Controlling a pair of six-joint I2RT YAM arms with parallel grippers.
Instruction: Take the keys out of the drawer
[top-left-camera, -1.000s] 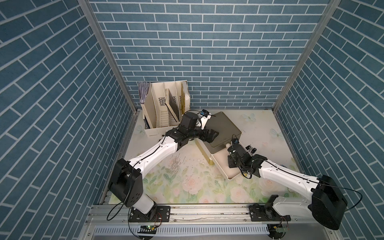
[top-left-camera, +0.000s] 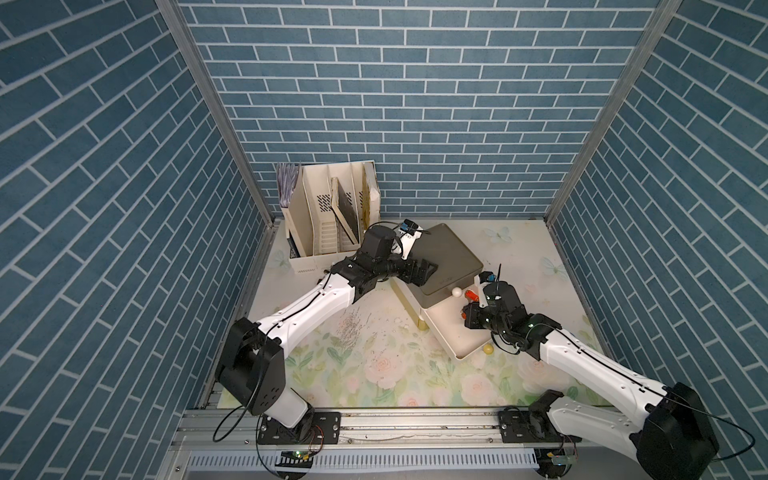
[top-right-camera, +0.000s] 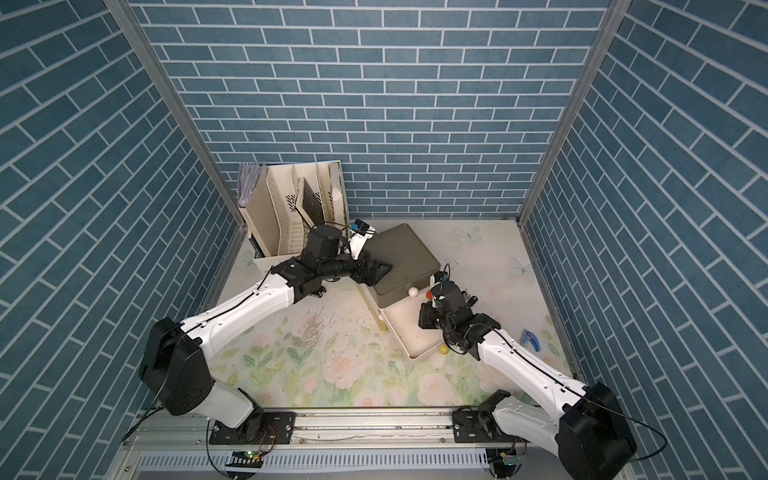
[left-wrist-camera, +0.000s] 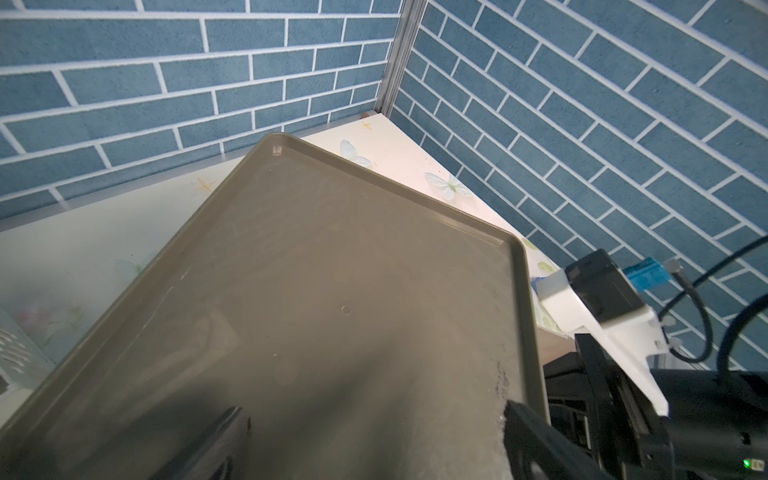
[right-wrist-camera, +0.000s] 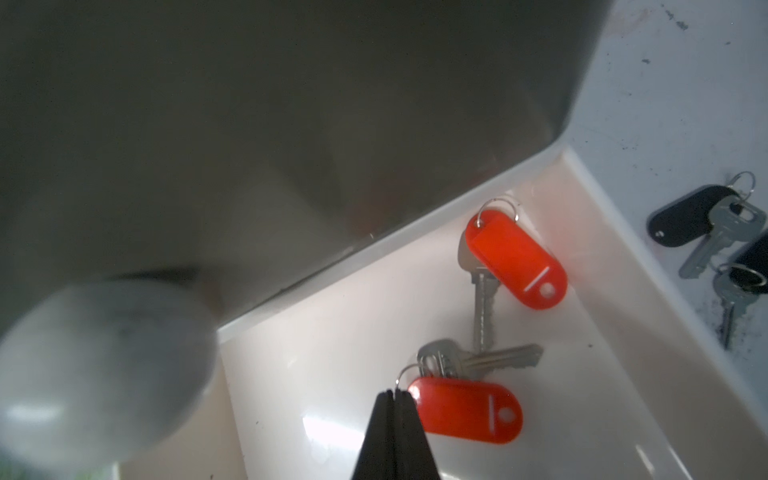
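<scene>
Two red-tagged keys lie on the drawer floor in the right wrist view. One red tag (right-wrist-camera: 467, 409) is low in that view with its key beside it; the other red tag (right-wrist-camera: 516, 260) is in the far corner. My right gripper is shut with nothing between its fingers, its tips above the nearer tag's ring end. The white drawer (top-left-camera: 458, 351) sticks out from under the grey-brown cabinet (top-left-camera: 445, 260). My left gripper stands open over the cabinet top, its fingers wide apart and empty.
A white knob (right-wrist-camera: 104, 368) sits on the grey-brown cabinet's front, above the open drawer, at the left of the right wrist view. Black-tagged keys (right-wrist-camera: 689, 214) lie on the table outside the drawer. A file rack (top-left-camera: 328, 212) stands at the back left.
Down in the drawer, the fingers of my right gripper closed without catching either of the red-tagged keys. My right gripper has pulled up and back from the drawer floor. The red-tagged keys lie as before. The left arm is still.
</scene>
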